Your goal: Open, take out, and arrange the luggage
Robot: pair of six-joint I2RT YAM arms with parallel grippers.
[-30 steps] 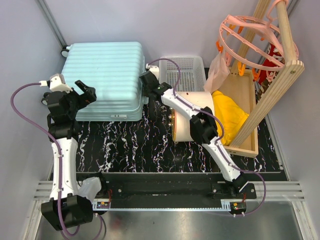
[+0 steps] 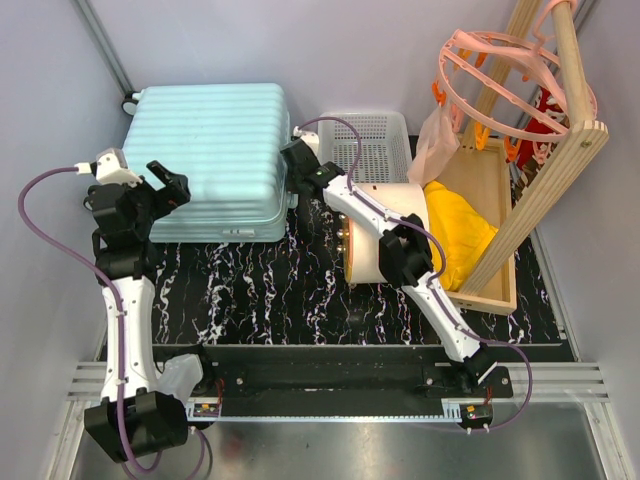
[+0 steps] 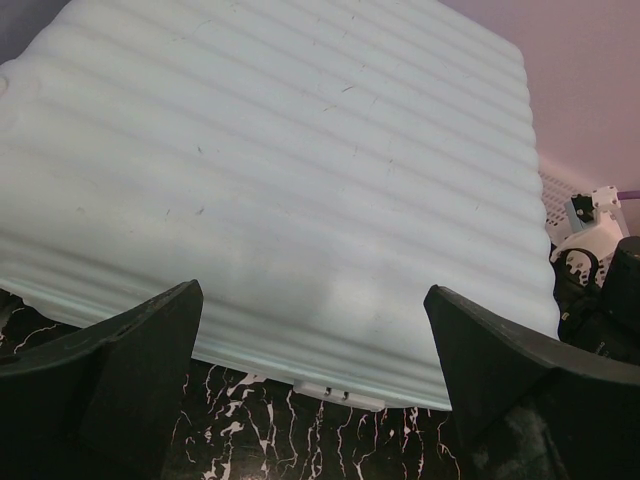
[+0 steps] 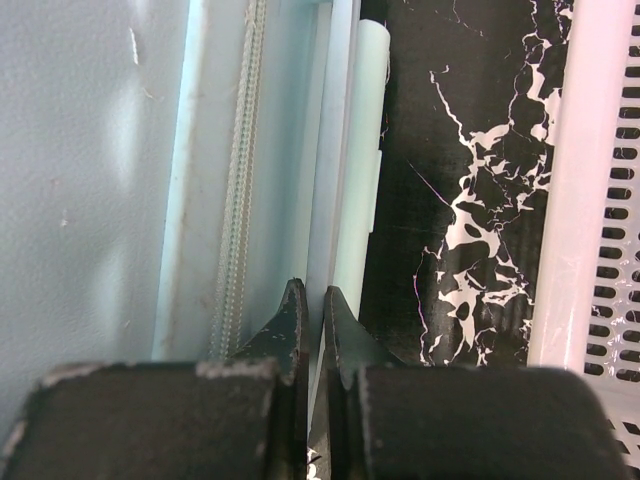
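A pale mint ribbed suitcase (image 2: 205, 145) lies flat on the black marble top, its broad shell filling much of the left wrist view (image 3: 300, 180). My left gripper (image 2: 169, 183) hangs open above its left part, nothing between the fingers. My right gripper (image 2: 292, 175) is at the suitcase's right side; in the right wrist view its fingertips (image 4: 340, 310) are closed on a thin pale edge strip (image 4: 335, 150) of the case, beside a zipper (image 4: 240, 170). Whether the case is unzipped cannot be told.
A white perforated basket (image 2: 365, 140) stands right of the case. A cream cylinder (image 2: 370, 260), a wooden rack (image 2: 530, 220) with a pink hanger and a yellow cloth (image 2: 455, 230) fill the right side. The front middle of the marble top is clear.
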